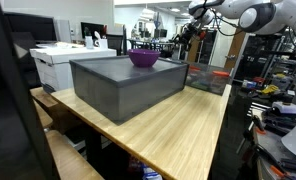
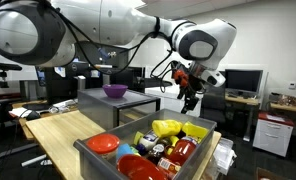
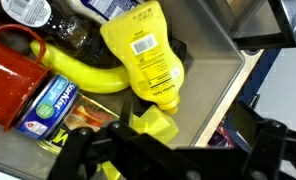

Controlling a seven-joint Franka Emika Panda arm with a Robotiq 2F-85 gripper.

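My gripper (image 2: 191, 100) hangs above the far part of a grey bin (image 2: 93, 163) in exterior view 2. Its fingers stand apart in the wrist view, with nothing held between the dark fingers. Below it, inside the bin, lie a yellow mustard bottle (image 3: 148, 55), a yellow block-like piece (image 3: 156, 125), a yellow banana (image 3: 88, 73), a blue-labelled can (image 3: 46, 107) and a red mug (image 3: 10, 78). A dark bottle (image 3: 76, 38) lies near the banana. The gripper hides part of the bin floor.
A purple bowl (image 1: 144, 57) sits on a long grey box (image 1: 118, 98) on the wooden table (image 1: 168, 135). Red items (image 2: 103, 143) fill the bin's near end. Bare tabletop stretches in front of the long box.
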